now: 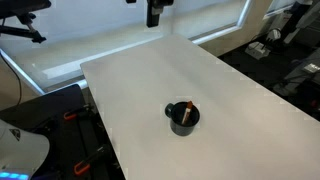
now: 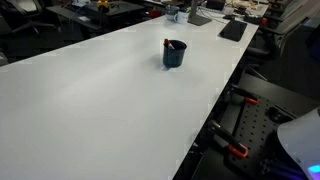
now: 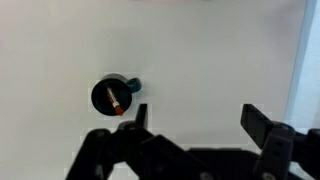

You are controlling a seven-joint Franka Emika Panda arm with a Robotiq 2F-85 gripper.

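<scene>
A dark mug (image 1: 183, 118) stands upright on the white table, its handle (image 3: 134, 85) visible in the wrist view. Inside it leans a small brush or stick with an orange-brown end (image 1: 187, 112). From above, in the wrist view, the same mug (image 3: 111, 96) appears left of my gripper. The fingers are wide open, with only bare table between the fingers. In exterior view 1 part of the gripper shows at the top edge, high over the table and apart from the mug; exterior view 2 does not show it.
The white table (image 2: 90, 100) is clear around the mug. At its far end in exterior view 2 lie a dark flat object (image 2: 233, 30) and some small items. The robot's base (image 1: 20, 150) stands beside the table.
</scene>
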